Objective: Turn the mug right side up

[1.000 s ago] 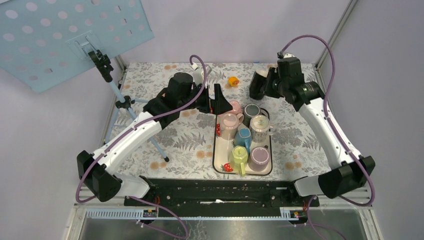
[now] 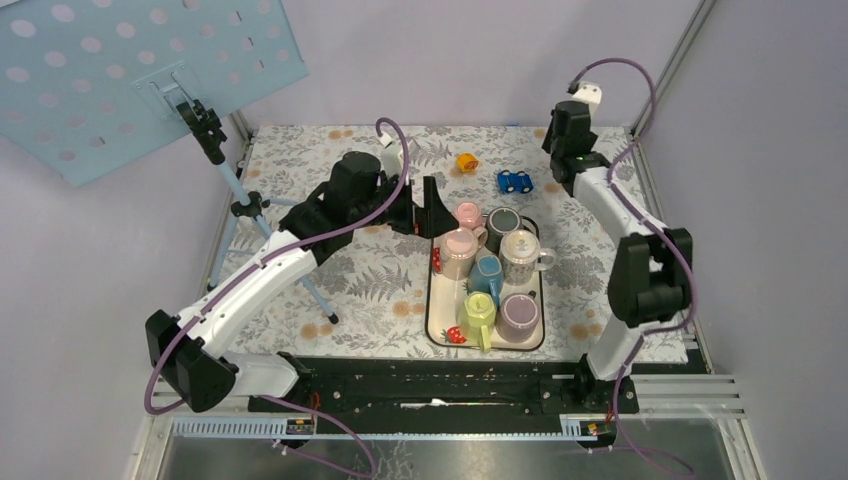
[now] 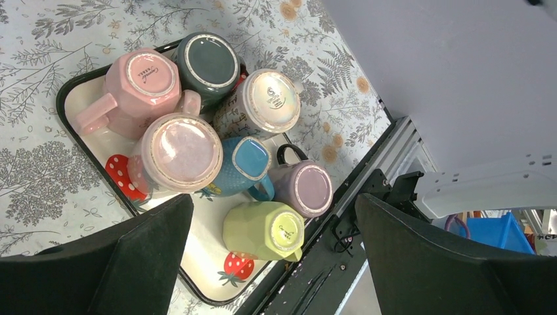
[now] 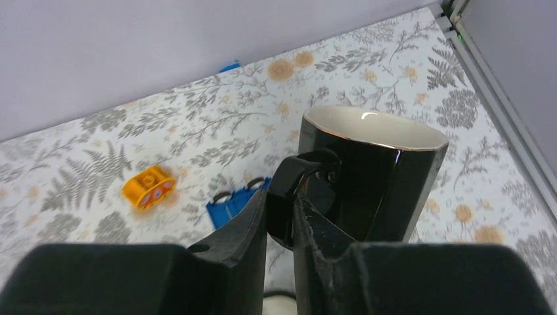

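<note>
A black mug with a cream rim at its top is held by its handle between the fingers of my right gripper, over the back right of the table. In the top view, that gripper largely hides it. My left gripper stands open above the tray, its fingers far apart with nothing held. The tray holds several upside-down mugs, among them a green mug, a blue mug and a pink mug.
A yellow toy and a blue toy car lie behind the tray. A blue tilted board on a stand is at the left. Bare cloth lies either side of the tray.
My right gripper has moved back, away from the tray, carrying the black mug, which is now mostly hidden in the top view. The left arm has barely moved.
</note>
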